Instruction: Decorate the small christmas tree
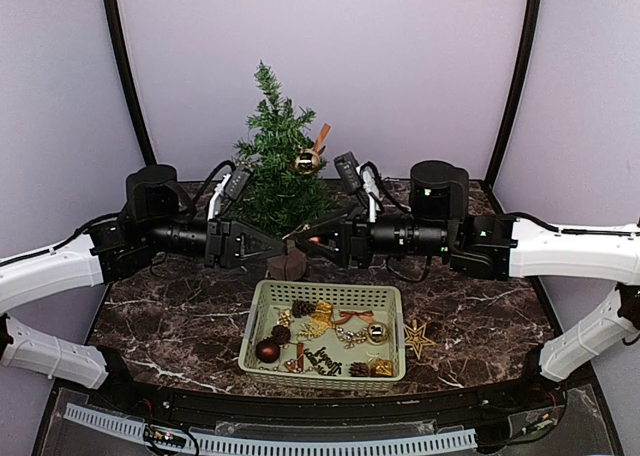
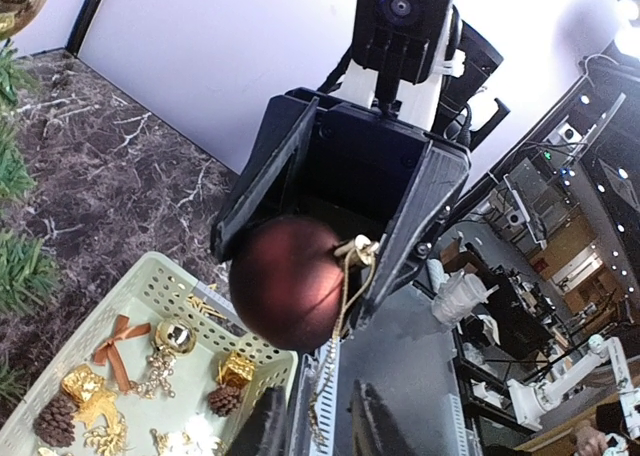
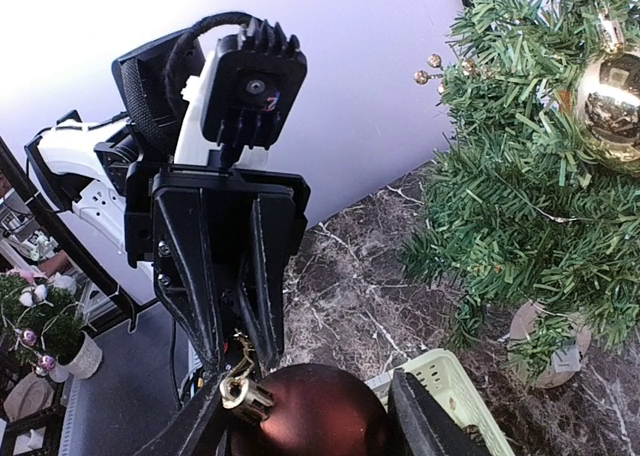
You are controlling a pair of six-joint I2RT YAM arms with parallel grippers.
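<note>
The small green tree (image 1: pixel 270 136) stands at the back, a gold bauble (image 1: pixel 307 160) and orange ribbon on it. My two grippers meet in front of it. In the right wrist view my right gripper is shut on a matte brown bauble (image 3: pixel 310 416) with a gold cap and string (image 3: pixel 247 396); the bauble also fills the middle of the left wrist view (image 2: pixel 285 281). My left gripper (image 1: pixel 275 244) is at the bauble's cap and string, its fingertips close together; whether they grip the string is unclear.
A pale green basket (image 1: pixel 250 326) of pinecones, baubles, bows and gold ornaments sits at the front centre. A gold star (image 1: pixel 418 338) lies right of it. The marble tabletop (image 1: pixel 170 316) is clear at left.
</note>
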